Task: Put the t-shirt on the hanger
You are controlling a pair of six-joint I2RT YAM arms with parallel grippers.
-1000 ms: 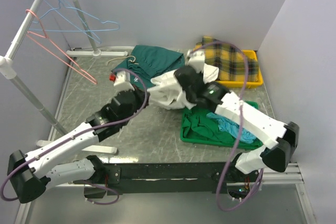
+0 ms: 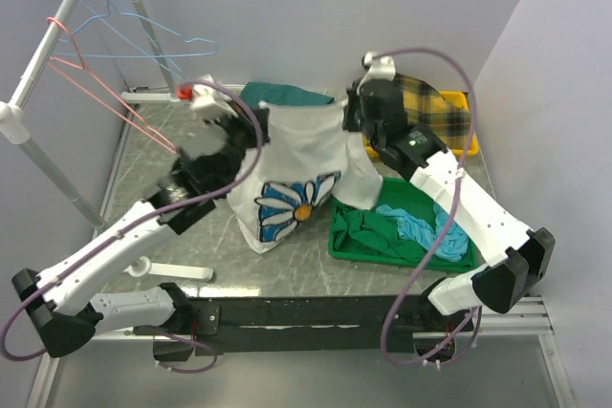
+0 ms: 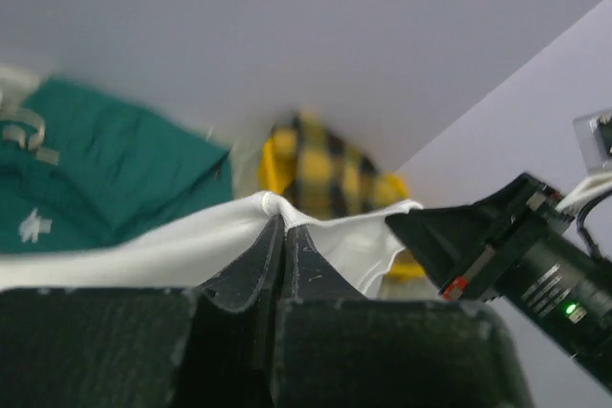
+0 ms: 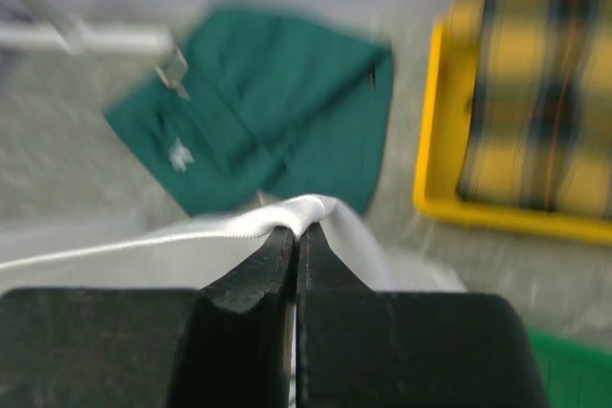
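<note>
A white t-shirt [image 2: 304, 145] with a blue and orange flower print is stretched between my two grippers in the top view, its lower part hanging down toward the table. My left gripper [image 2: 264, 124] is shut on one upper part of it; the left wrist view shows white cloth [image 3: 234, 222] pinched at the fingertips. On the other upper part my right gripper [image 2: 348, 110] is shut, and a fold of white cloth [image 4: 306, 207] rises between its tips in the right wrist view. Blue hangers [image 2: 143, 54] and a coral hanger [image 2: 105, 83] hang from the rack [image 2: 57, 26] at the left.
Green folded cloth [image 2: 287, 95] lies at the back. A yellow tray [image 2: 469, 145] with plaid cloth [image 2: 421, 112] stands back right. In front of it, a green tray [image 2: 382, 260] holds green and light-blue cloth. A white bar lies at the table's left front.
The shirt went from bunched near the table to raised and spread between both grippers. Both arms rose with it.
</note>
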